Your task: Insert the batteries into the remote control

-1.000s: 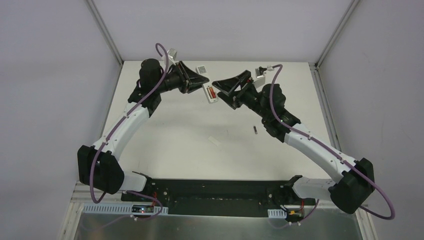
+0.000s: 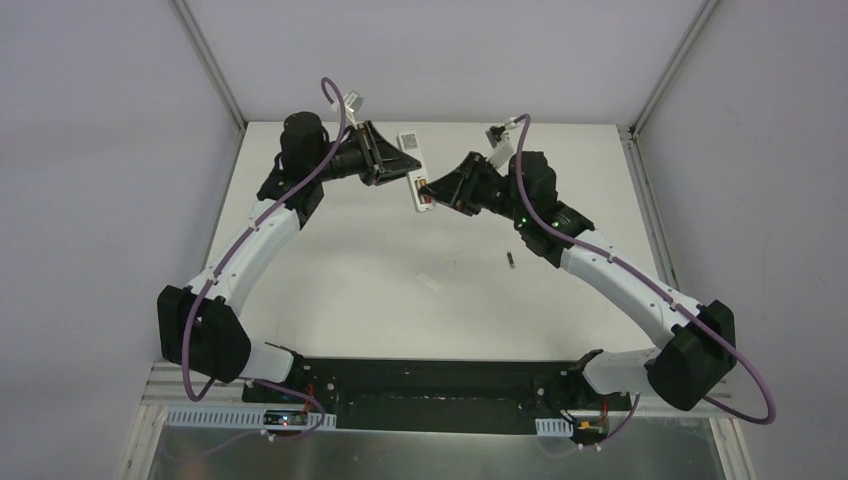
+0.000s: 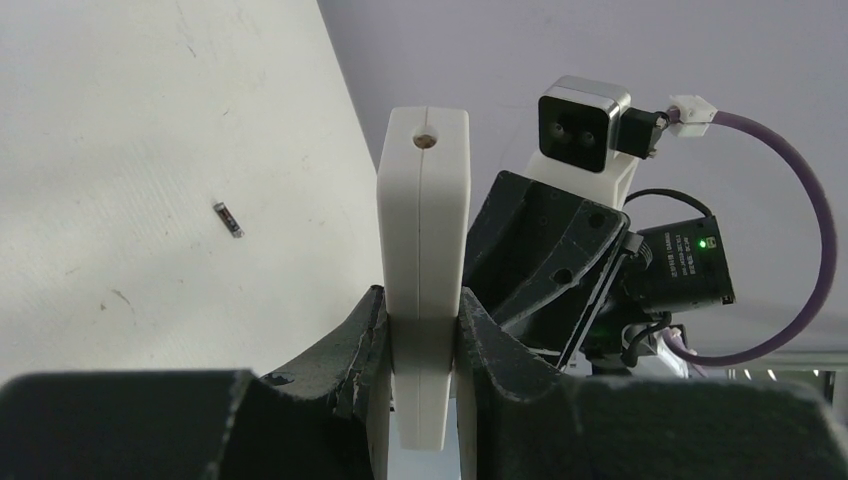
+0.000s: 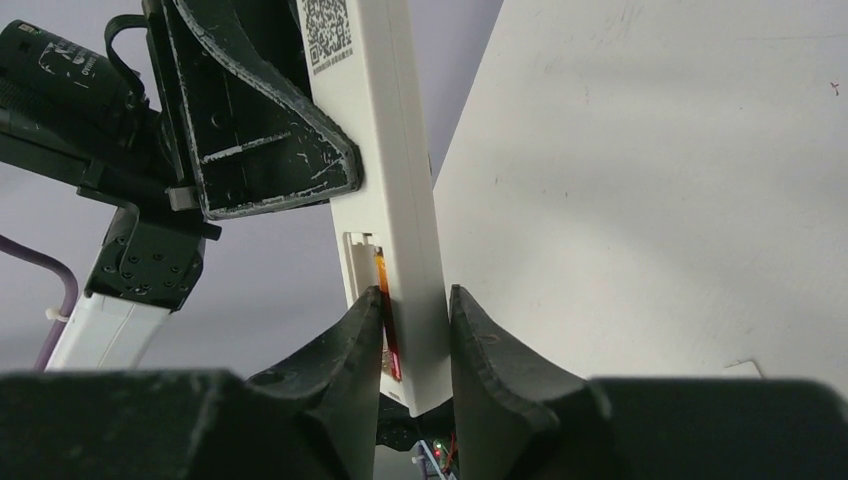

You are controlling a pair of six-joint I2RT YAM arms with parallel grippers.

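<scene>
A white remote control (image 2: 408, 142) (image 3: 427, 210) (image 4: 408, 160) is held up between the two arms. In the right wrist view its battery compartment is partly visible, with an orange-and-red battery (image 4: 385, 275) inside; a finger covers the rest. My right gripper (image 2: 427, 193) is shut on the remote's lower end, one finger on the compartment side. My left gripper (image 2: 413, 167) has its fingers on either side of the remote farther up; whether they still press on it is unclear. The compartment's far part is hidden.
A small dark battery-like piece (image 2: 511, 260) (image 3: 228, 219) lies on the white table, right of centre. A pale flat piece (image 2: 429, 281), perhaps the cover, lies near the middle. Otherwise the table is mostly clear.
My right gripper has moved left and closed over the remote's lower end, from standing open beside it a second ago. The left arm has shifted only slightly.
</scene>
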